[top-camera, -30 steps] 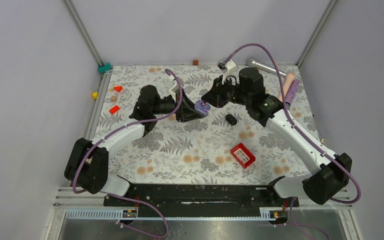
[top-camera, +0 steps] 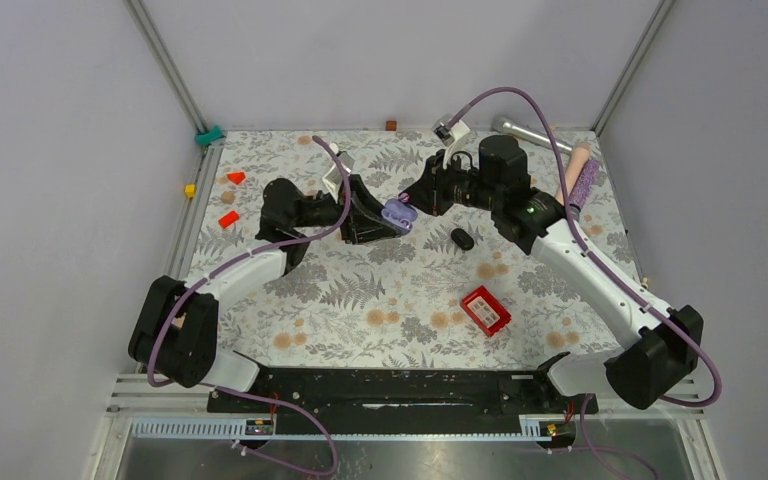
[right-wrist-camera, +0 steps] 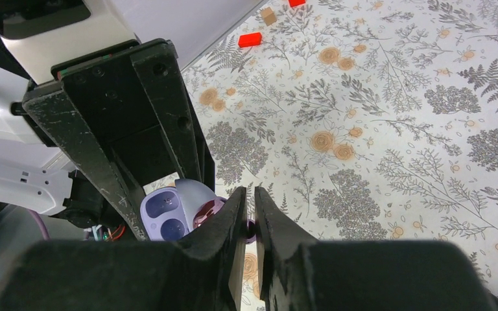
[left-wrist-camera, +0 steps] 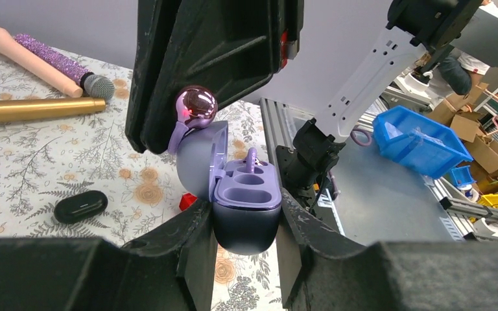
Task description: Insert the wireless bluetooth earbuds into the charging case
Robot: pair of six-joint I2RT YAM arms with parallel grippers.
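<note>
An open lilac charging case (left-wrist-camera: 246, 214) with slots is held upright in my left gripper, which is shut on it, above the table's middle. My right gripper is shut on a shiny pink-and-lilac earbud (left-wrist-camera: 195, 107), held just beside the case's raised lid at its upper left in the left wrist view. In the right wrist view the earbud is mostly hidden behind the fingertips. A metallic piece shows inside the case's far slot, too small to identify surely.
A black oval object (top-camera: 462, 239) lies right of the grippers and a red box (top-camera: 485, 310) nearer the front. Microphones and rods (top-camera: 582, 185) lie at the back right; small red blocks (top-camera: 229, 218) at the left. The front middle table is clear.
My left gripper has moved slightly left with the case, drawing it a little away from my right gripper, which has stayed about still.
</note>
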